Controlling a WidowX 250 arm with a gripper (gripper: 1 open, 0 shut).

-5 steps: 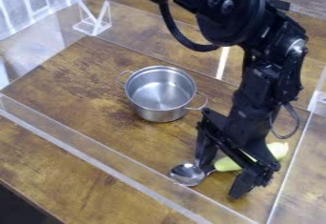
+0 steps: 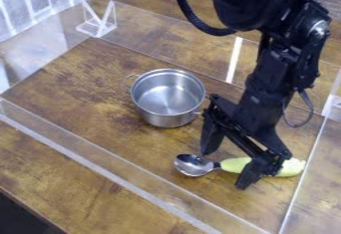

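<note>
My black gripper is low over the right part of the wooden board, its fingers apart above a steel spoon with a pale yellow-green handle. The spoon's bowl shows left of the fingers; its yellow-green handle is partly hidden. Whether anything is between the fingers is unclear. A steel pot with two handles stands to the upper left, apart from the gripper.
Clear plastic walls border the work area. The wooden surface left of the pot is bare. A clear V-shaped plastic piece is at the back left.
The gripper has risen slightly and shifted left. More of the yellow-green handle shows, and the spoon's bowl sits higher in view.
</note>
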